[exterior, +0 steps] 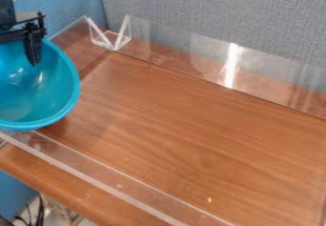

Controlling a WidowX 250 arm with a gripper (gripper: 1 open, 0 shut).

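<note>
A large turquoise bowl (46, 106) fills the left side of the camera view, cut off by the frame edge. My black gripper (29, 45) hangs at the top left, over the upper rim of the bowl and partly inside it. Its fingers are small and dark here, so their state is hard to make out. Much of the arm is out of frame.
A wooden tabletop (204, 144) lies bare across the middle and right. Clear plastic barriers (260, 82) run along the back and front edges, with a white triangular bracket (112, 39) at the back left corner. Grey and blue padded walls stand behind.
</note>
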